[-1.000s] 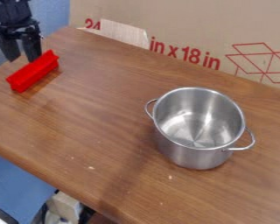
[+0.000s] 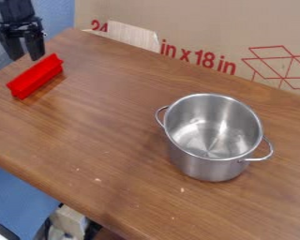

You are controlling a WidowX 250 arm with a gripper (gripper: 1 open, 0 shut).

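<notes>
My black gripper (image 2: 22,47) hangs at the top left, over the table's left edge, just above a red rectangular block (image 2: 35,76) lying on the wooden table. Its two fingers point down and stand apart, open, with nothing seen between them. A steel pot (image 2: 212,136) with two side handles stands upright on the right half of the table, far from the gripper.
The middle and front of the table (image 2: 127,178) are bare. A cardboard backdrop (image 2: 228,28) with red print and a white piece runs along the back edge. Blue surface shows beyond the left edge.
The gripper has moved slightly up, away from the red block. The block and pot look unmoved.
</notes>
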